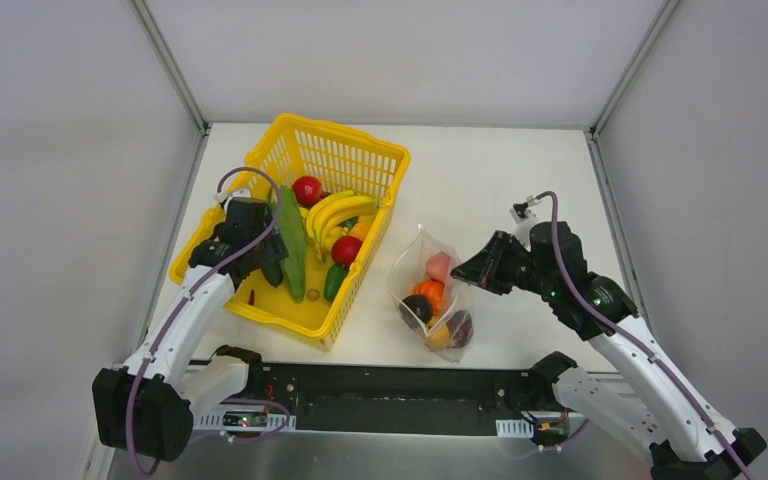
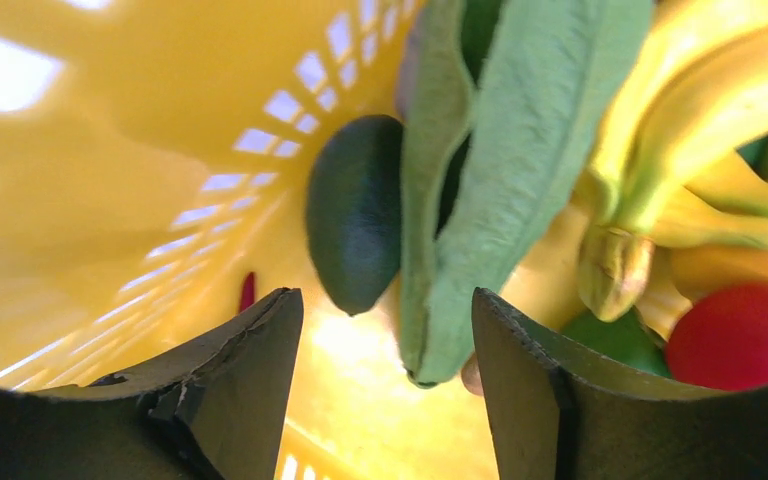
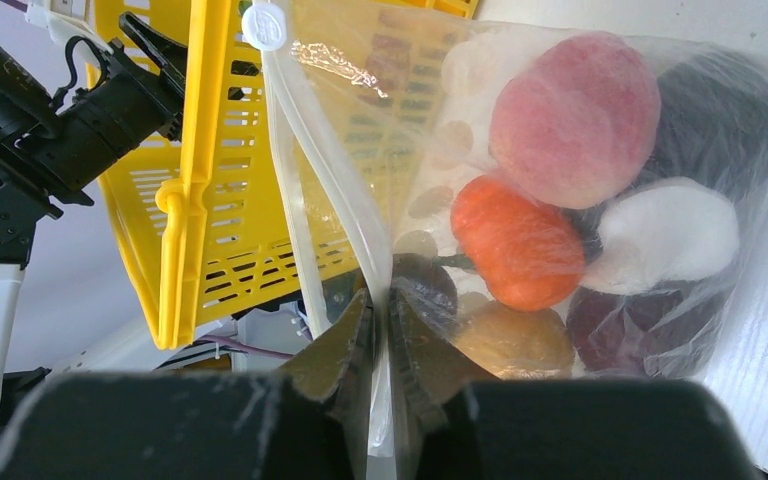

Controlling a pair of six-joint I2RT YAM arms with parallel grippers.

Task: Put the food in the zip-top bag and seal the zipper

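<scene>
A clear zip bag [image 1: 430, 300] holding several fruits, among them a pink one [image 3: 575, 120] and an orange one [image 3: 517, 243], stands right of the yellow basket. My right gripper is shut on the bag's white zipper strip [image 3: 350, 200]. My left gripper is over the basket, part open with nothing between its fingers, above a dark green avocado-like item [image 2: 353, 215] and long green leafy pieces [image 2: 515, 170]. Bananas [image 1: 335, 215], red fruits [image 1: 347, 250] and a green pepper [image 1: 336, 282] also lie in the basket.
The yellow basket [image 1: 390, 160] fills the left of the white table, its wall close round my left gripper. The table is clear behind the bag and at the back right [image 1: 500, 165].
</scene>
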